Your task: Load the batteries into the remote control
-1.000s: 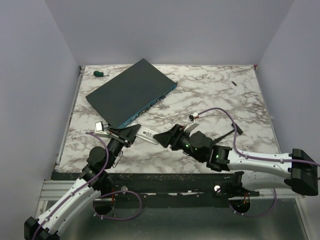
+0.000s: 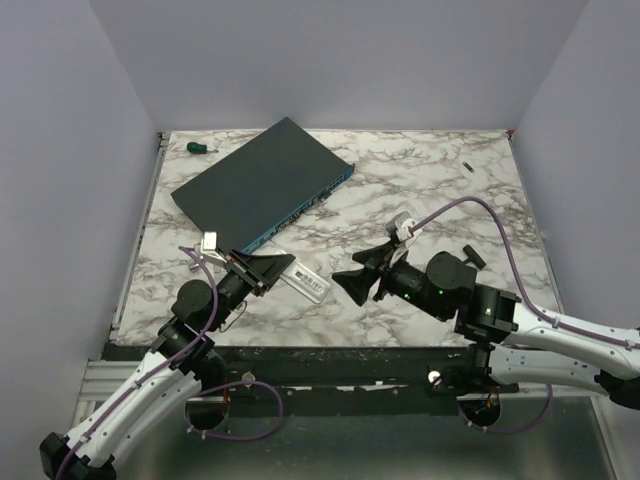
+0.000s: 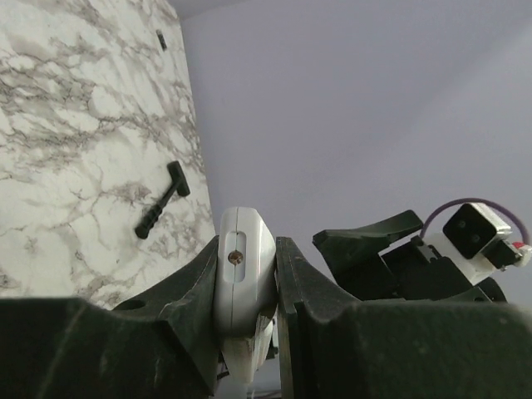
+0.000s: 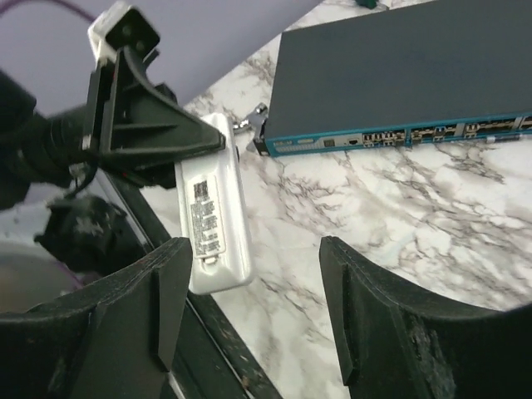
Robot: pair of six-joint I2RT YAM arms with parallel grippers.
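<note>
The white remote control (image 2: 304,280) is held in my left gripper (image 2: 270,268), which is shut on it above the table's front left part; in the left wrist view its narrow end (image 3: 245,266) sits between the fingers. In the right wrist view the remote (image 4: 214,249) shows a long white label with a barcode and printed text. My right gripper (image 2: 355,270) is apart from the remote, to its right, its fingers parted with nothing seen between them (image 4: 253,307).
A dark network switch (image 2: 262,180) lies at the back left, a green screwdriver (image 2: 197,148) beside it. A black hammer (image 3: 162,199) lies at the right. A small dark object (image 2: 467,166) sits at the back right. The marble table's middle is clear.
My right gripper has drawn away from the remote to the right and its arm has risen. The left gripper with the remote has shifted slightly.
</note>
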